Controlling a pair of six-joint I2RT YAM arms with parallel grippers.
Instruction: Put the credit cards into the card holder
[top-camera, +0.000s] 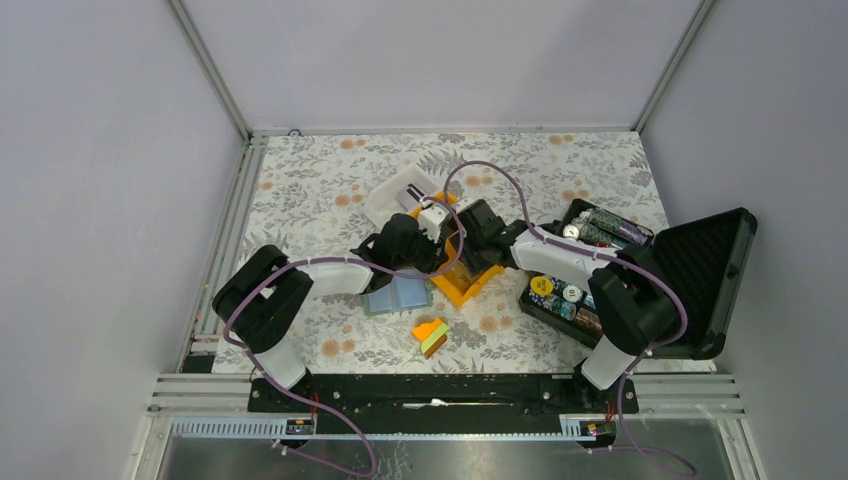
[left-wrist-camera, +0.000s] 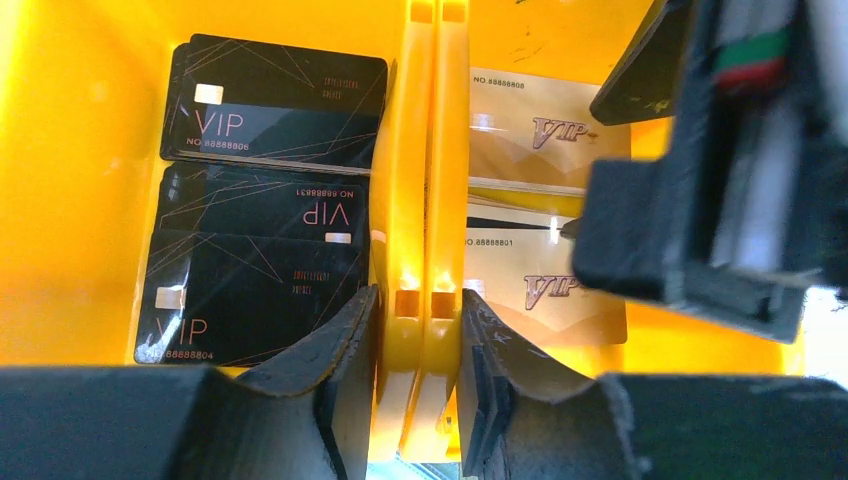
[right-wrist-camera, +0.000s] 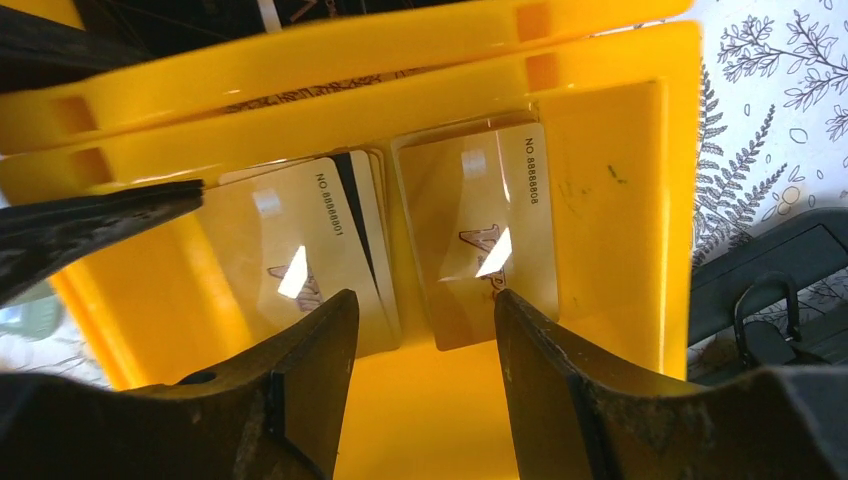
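An orange two-compartment box (left-wrist-camera: 60, 200) holds stacks of black VIP cards (left-wrist-camera: 250, 290) and gold VIP cards (right-wrist-camera: 470, 230). My left gripper is shut on the middle edges of the orange box. My right gripper stands part open over the gold-card compartment, with no card held between its fingers; in the top view both grippers crowd over the box, largely hiding it.
A white tray (top-camera: 390, 195) lies behind, a blue card holder (top-camera: 395, 295) partly under the left arm, orange-green blocks (top-camera: 432, 335) in front, and an open black case (top-camera: 700, 280) on the right.
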